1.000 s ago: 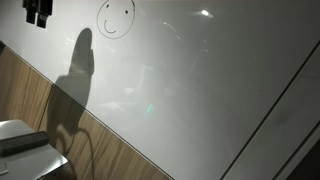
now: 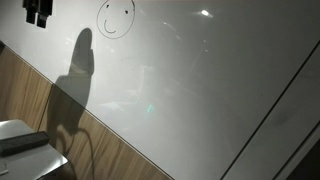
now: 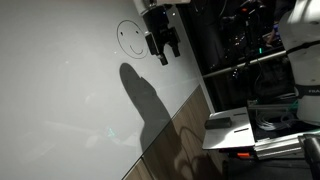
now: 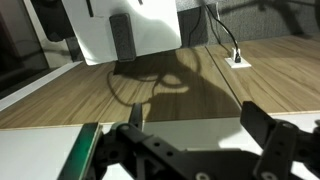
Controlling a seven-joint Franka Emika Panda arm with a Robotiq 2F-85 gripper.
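Note:
A round smiley face [image 2: 116,18] is drawn in dark lines on the large white board [image 2: 190,95]; the second exterior view shows the same smiley face [image 3: 131,39]. My gripper [image 3: 165,54] hangs beside the drawing there, while only its dark tip end enters the top left of the first exterior view. In the wrist view, the gripper is open, its fingers wide apart with nothing between them. A dark oblong block, perhaps an eraser [image 4: 122,37], lies on a white tray-like surface [image 4: 165,25], well away from the fingers.
A wood-toned strip [image 4: 190,88] runs between the board and the white surface. A cable [image 4: 226,32] reaches a small white plate on the wood. Dark clutter and equipment [image 3: 275,115] fill the right of the second exterior view. Most of the board is bare.

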